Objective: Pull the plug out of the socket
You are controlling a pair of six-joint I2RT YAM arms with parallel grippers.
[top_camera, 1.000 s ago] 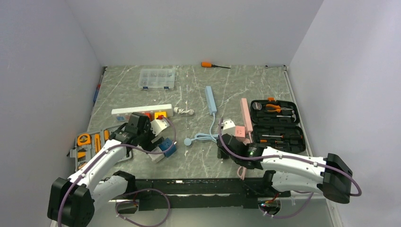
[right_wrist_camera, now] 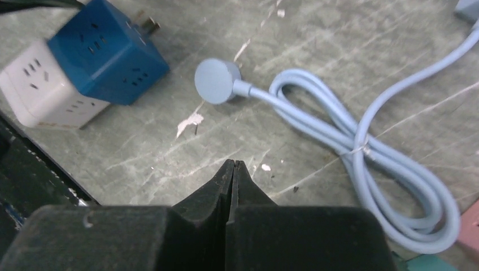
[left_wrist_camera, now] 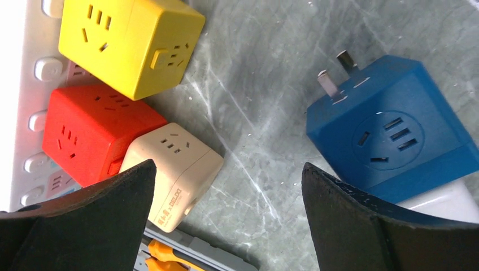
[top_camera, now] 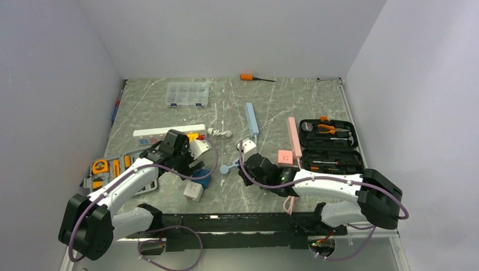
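In the left wrist view a blue cube socket (left_wrist_camera: 390, 130) with two metal prongs lies right of my open left gripper, beside a white cube (left_wrist_camera: 446, 200). Yellow (left_wrist_camera: 124, 39), red (left_wrist_camera: 90, 135) and beige (left_wrist_camera: 178, 161) cubes sit along a white power strip (left_wrist_camera: 22, 68); whether they are plugged in is unclear. My right gripper is shut with nothing visible between its fingers, over the table near a light blue round plug (right_wrist_camera: 214, 80) with a coiled cable.
A tool tray (top_camera: 101, 178) lies at left, a pink strip (top_camera: 292, 135) and black toolbox (top_camera: 329, 135) at right. A clear organizer (top_camera: 186, 93) and screwdriver (top_camera: 248, 77) lie at the back.
My right arm has moved left toward the middle of the table. The left arm has moved slightly up and right.
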